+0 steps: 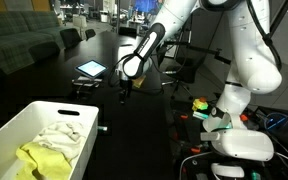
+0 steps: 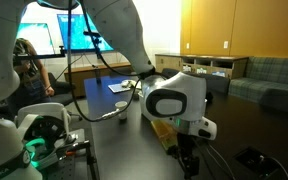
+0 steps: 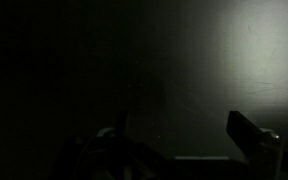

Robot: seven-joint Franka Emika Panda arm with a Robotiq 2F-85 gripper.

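My gripper point(image 1: 124, 97) hangs low over the dark table, to the right of the white box. Its two dark fingers stand apart in the wrist view, the gripper open with only bare tabletop visible between and beyond them. In exterior view 2 the gripper point(image 2: 189, 168) points down near the bottom of the picture. A white box point(image 1: 87, 112) at the left holds a yellow cloth point(image 1: 44, 162) and a white cloth point(image 1: 62, 135).
A tablet-like panel point(image 1: 91, 69) lies behind the gripper, with dark items near it. Several small coloured things point(image 1: 199, 106) sit at the table's right, near the arm's base. The table's front middle point(image 1: 134, 150) is clear.
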